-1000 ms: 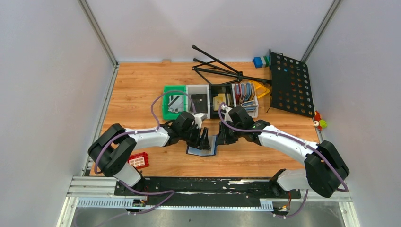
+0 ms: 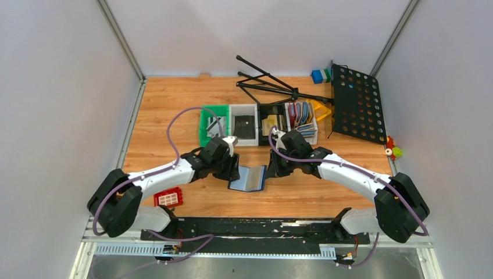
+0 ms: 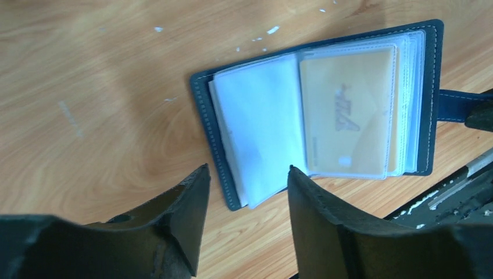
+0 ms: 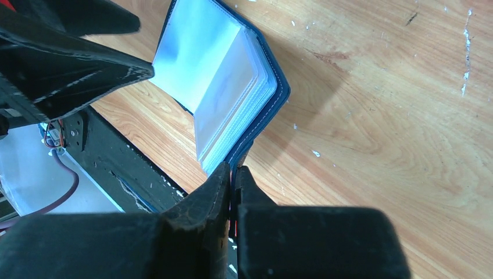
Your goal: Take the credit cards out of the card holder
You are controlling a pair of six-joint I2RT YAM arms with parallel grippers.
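The dark blue card holder (image 2: 247, 179) lies open on the wooden table between the arms. The left wrist view shows white sleeves (image 3: 261, 128) on one side and clear sleeves with a beige card (image 3: 346, 116) on the other. My left gripper is open above the holder's left edge, nothing between its fingers. My right gripper is shut on the card holder's edge at its strap side, holding that end.
Behind the holder stand bins (image 2: 244, 109) of small items, a black stand (image 2: 356, 104) and a folded tripod. A red object (image 2: 168, 197) lies front left. Table space left and right is otherwise clear.
My left gripper has moved left from over the middle of the card holder, uncovering more of it. The right arm stays put on the holder.
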